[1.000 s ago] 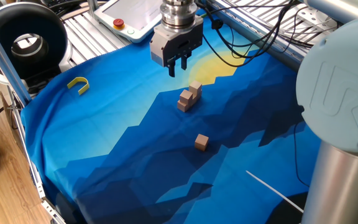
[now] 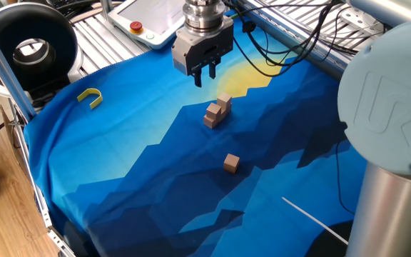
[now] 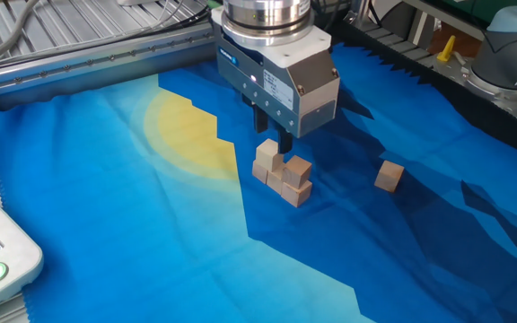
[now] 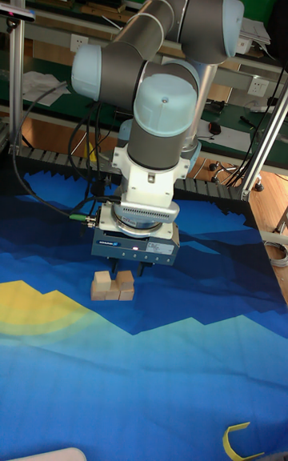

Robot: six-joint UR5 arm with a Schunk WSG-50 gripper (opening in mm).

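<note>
Small wooden cubes form a compact stack [image 2: 211, 121] on the blue cloth, with a lower row and two cubes on top. In exterior view 2, a pale upper cube [image 3: 269, 156] and a browner upper cube [image 3: 297, 171] have a gap between them. A single cube [image 2: 231, 163] lies apart from the stack, also visible in the second view [image 3: 389, 176]. My gripper [image 2: 205, 76] hangs above the cloth near the stack, pointing down. Its two dark fingers [image 3: 284, 141] stand apart, and nothing shows between them. From exterior view 3, the gripper [image 4: 129, 271] appears behind the stack.
A yellow curved piece [image 2: 90, 96] lies near the cloth's edge. A teach pendant [image 2: 148, 21] with a red button sits beyond the cloth, and cables [image 2: 291, 57] loop beside the arm. Much of the cloth around the lone cube is bare.
The arm's round blue cap has shifted very slightly left. The gripper looks almost still, its fingers equally apart, and the cubes stay where they were.
</note>
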